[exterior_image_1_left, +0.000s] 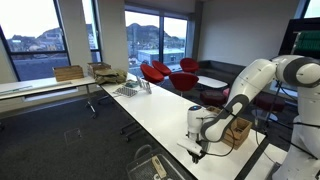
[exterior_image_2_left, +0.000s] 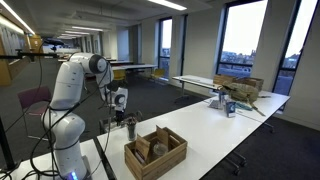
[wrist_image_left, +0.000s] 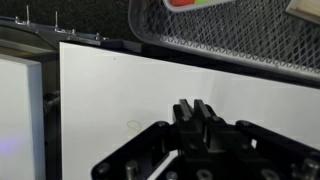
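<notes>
My gripper is over the white table (wrist_image_left: 100, 90), its two dark fingers together in the wrist view. Nothing can be made out between them; their tips hide whatever may be there. In exterior view 1 the gripper (exterior_image_1_left: 196, 156) hangs low near the table's front edge, left of a wooden box. A faint yellowish loop (wrist_image_left: 133, 126) lies on the table, left of the fingers. Whether it is an object or a mark is unclear.
The open wooden box (exterior_image_2_left: 172, 157) stands on the table with things inside. Beyond the table edge is a wire mesh basket (wrist_image_left: 245, 35) holding a red and green item (wrist_image_left: 185, 3). Far along the table the surface is mostly clear, with small items (exterior_image_1_left: 130, 88) at its end.
</notes>
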